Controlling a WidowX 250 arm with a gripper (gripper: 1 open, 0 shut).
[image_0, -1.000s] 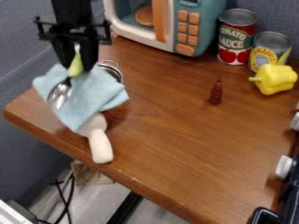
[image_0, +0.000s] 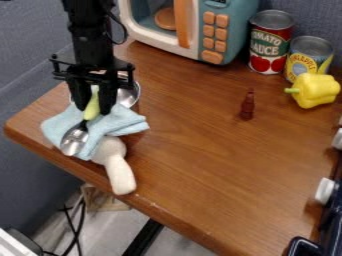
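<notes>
My black gripper (image_0: 91, 85) points down at the left end of the wooden table, over a light blue cloth (image_0: 120, 123) that is bunched up. A pale yellow object (image_0: 92, 108) sits between the fingers. A silver spoon-like piece (image_0: 75, 141) lies on the cloth, and a steel pot (image_0: 128, 94) is partly hidden behind the gripper. A white object with a rounded handle (image_0: 118, 171) lies below the cloth. Whether the fingers are shut on anything is hard to see.
A toy microwave (image_0: 185, 30), a tomato sauce can (image_0: 269, 48), a second can (image_0: 309, 62), a yellow pepper (image_0: 315, 91) and a small brown bottle (image_0: 247, 106) are at back right. Dark items line the right edge. The table's middle is clear.
My gripper has moved lower, and the cloth and silver piece have shifted down with it, the cloth now lying more bunched. The white object has shifted slightly.
</notes>
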